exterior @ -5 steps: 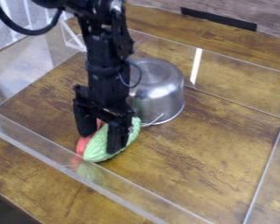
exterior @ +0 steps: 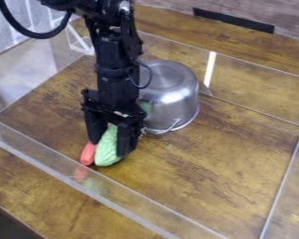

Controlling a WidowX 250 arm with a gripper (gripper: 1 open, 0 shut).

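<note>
My black gripper (exterior: 112,131) hangs low at the center-left, its fingers down over a pale green object (exterior: 111,151) on the wooden table (exterior: 220,177); whether it grips that object cannot be told. A small red object (exterior: 89,153) lies just left of the green one, partly behind the fingers. A large steel pot (exterior: 174,93) stands behind and to the right of the gripper, with a thin wire handle at its front.
Clear plastic walls or rails cross the lower left and right side of the table. The right part of the table is bare. A dark strip sits at the back edge.
My gripper has moved back and slightly up in view, toward the pot; the green object beneath it now appears shorter and farther back.
</note>
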